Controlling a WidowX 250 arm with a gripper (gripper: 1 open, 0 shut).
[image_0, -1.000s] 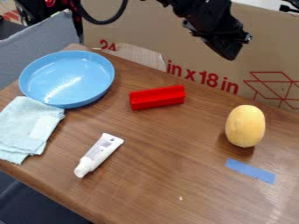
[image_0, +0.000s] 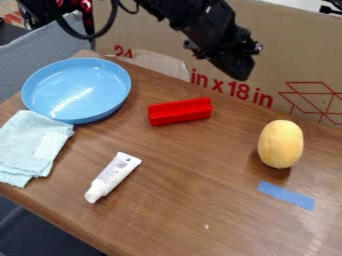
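Note:
The black gripper (image_0: 235, 62) hangs high at the top centre of the view, in front of the cardboard box and above the table, apart from every object; its fingers are small and dark, with nothing visible between them, and it looks shut. Below it lie a red block (image_0: 179, 111), a yellow potato-like object (image_0: 279, 144) at the right, and a white tube (image_0: 112, 177) at the front left.
A blue plate (image_0: 76, 88) sits at the back left, with a pale folded cloth (image_0: 27, 147) before it. A blue tape strip (image_0: 286, 196) lies at the right. A cardboard box (image_0: 287, 70) closes off the back. The table's middle (image_0: 201, 190) is clear.
The arm and gripper have moved left and downward from their place a second ago. The objects on the table have not moved.

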